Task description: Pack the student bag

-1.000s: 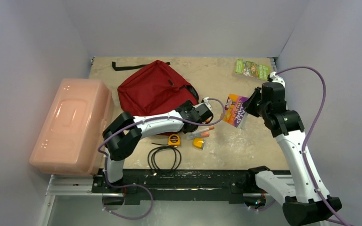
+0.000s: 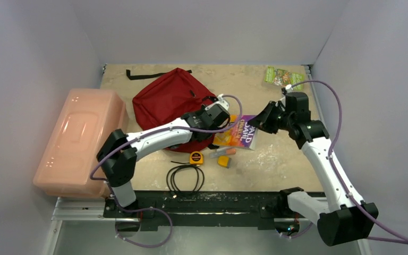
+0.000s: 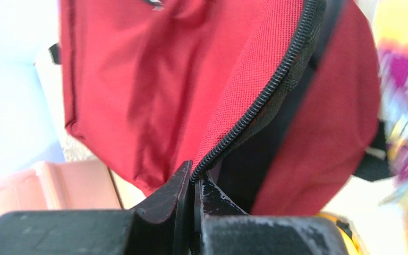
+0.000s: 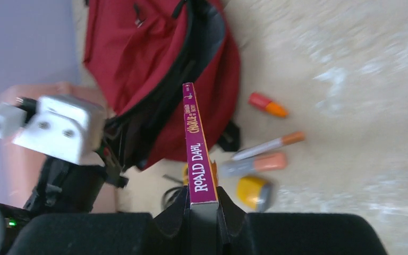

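The red bag [image 2: 172, 98] lies at the left-centre of the table. Its black-zipped edge [image 3: 255, 101] runs straight into the tips of my left gripper, which is shut on that thin edge; beneath it the dark opening [image 4: 175, 79] shows partly spread. A purple and orange Roald Dahl book [image 2: 244, 130] is held by its end in my right gripper [image 2: 253, 122]. Its spine [image 4: 195, 143] faces up in the right wrist view, and its far end points toward the bag's opening. The left fingertips are hidden by the arm in the top view.
Below the bag lie a tape measure [image 2: 196, 158], a yellow sharpener-like item [image 2: 224, 161], a clear-and-orange tube [image 4: 252, 163], a pen [image 4: 268, 146] and a coiled black cable [image 2: 185, 179]. An orange marker [image 4: 268, 104] lies farther back. An orange bin [image 2: 79, 143] stands left; a green packet [image 2: 284, 77] lies back right.
My right gripper has carried the book leftward, close to the bag and left arm. The left gripper has moved left and slightly up, with the bag's edge opening toward me.
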